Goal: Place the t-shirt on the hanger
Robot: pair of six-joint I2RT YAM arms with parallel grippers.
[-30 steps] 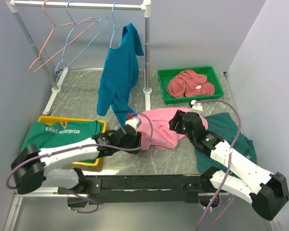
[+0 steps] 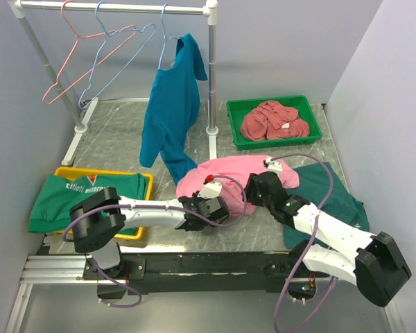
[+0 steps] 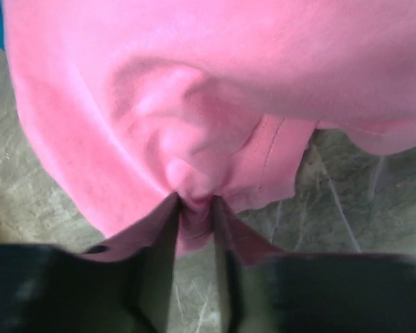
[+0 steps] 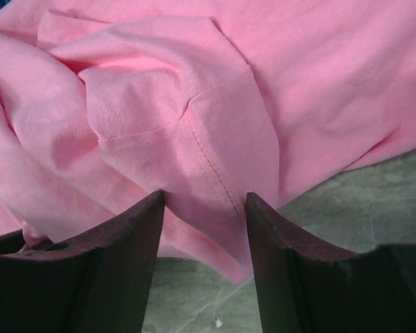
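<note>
The pink t-shirt (image 2: 225,166) lies crumpled on the grey floor between my two arms. In the left wrist view, a fold of the pink cloth (image 3: 194,173) is bunched tightly between the nearly closed fingertips of my left gripper. My right gripper has its fingers apart, with a seamed flap of the same shirt (image 4: 215,149) lying between them, not visibly squeezed. An empty blue hanger (image 2: 125,66) and an empty pink hanger (image 2: 68,59) hang from the white rail (image 2: 132,8).
A teal shirt (image 2: 173,97) hangs on another blue hanger, its lower end by the pink one. Left stands a yellow tray (image 2: 147,182) with green cloth. Behind is a green bin (image 2: 232,121) with reddish cloth. A dark green cloth (image 2: 340,201) lies at the right.
My left gripper has moved right, over the near part of the pink shirt. The right gripper has come a little toward the front edge.
</note>
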